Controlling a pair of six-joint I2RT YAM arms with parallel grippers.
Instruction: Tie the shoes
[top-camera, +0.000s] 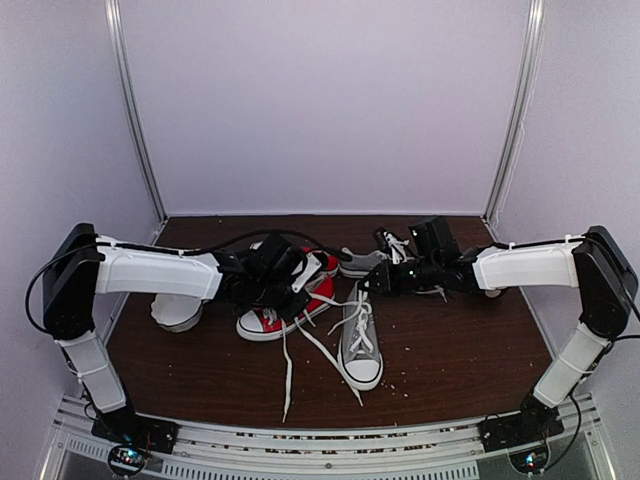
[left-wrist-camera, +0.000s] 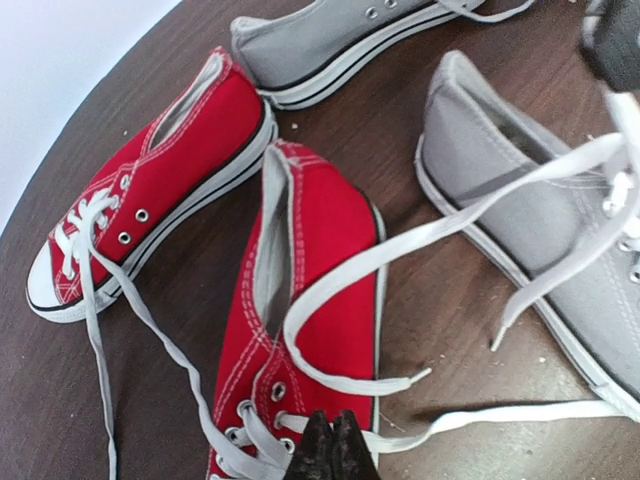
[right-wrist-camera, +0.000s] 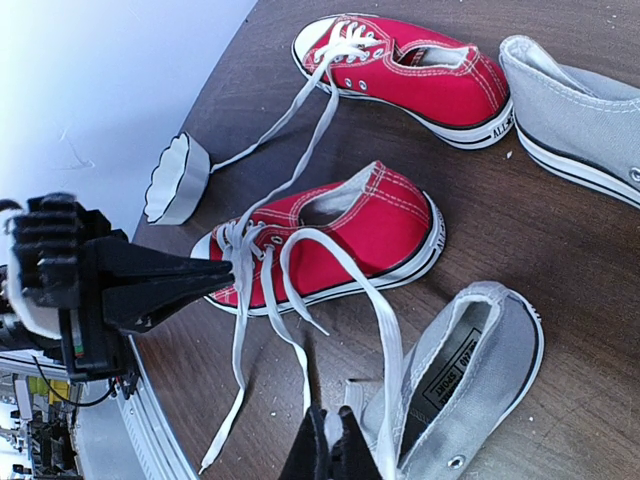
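A red shoe (left-wrist-camera: 330, 270) lies front left with loosened white laces (right-wrist-camera: 240, 340); a second red shoe (right-wrist-camera: 430, 85) lies behind it. The near grey shoe (top-camera: 359, 345) points toward me, laces loose. My left gripper is shut over the front red shoe's lacing; whether lace is between its fingertips is unclear. My right gripper is shut at the near grey shoe's upper laces, with a white lace running up beside its fingers; whether it pinches it cannot be told.
Another grey shoe (right-wrist-camera: 570, 120) lies at the back. A white scalloped bowl (top-camera: 176, 311) stands at the left. The front corners of the wooden table (top-camera: 470, 370) are clear.
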